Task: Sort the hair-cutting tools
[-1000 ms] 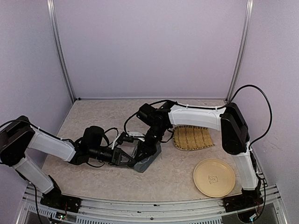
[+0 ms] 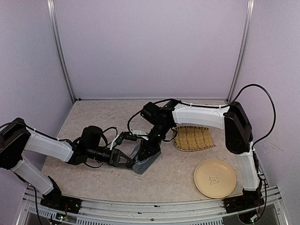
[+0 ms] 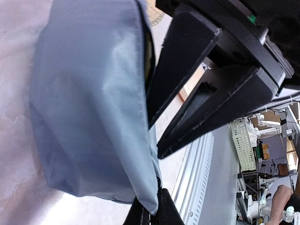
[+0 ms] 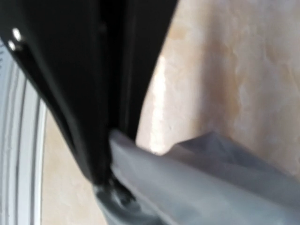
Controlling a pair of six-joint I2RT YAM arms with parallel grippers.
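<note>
A grey fabric pouch (image 2: 143, 166) (image 3: 84, 98) (image 4: 211, 183) lies at the middle front of the table, with both grippers at it. My left gripper (image 2: 130, 162) is shut on a corner of the pouch, low in its wrist view. My right gripper (image 2: 143, 155) is right beside it at the pouch's opening edge; in the left wrist view its black fingers (image 3: 183, 61) stand part open against that edge, and in the right wrist view the grey cloth lies at their tips. The pouch's contents are hidden, apart from a zipper edge.
A woven basket (image 2: 193, 138) stands at the back right. A round beige plate (image 2: 225, 180) lies at the front right. The left and back of the tabletop (image 2: 98, 112) are otherwise clear.
Very little differs in the top view: the right gripper and pouch have shifted slightly, and both arms stay close together.
</note>
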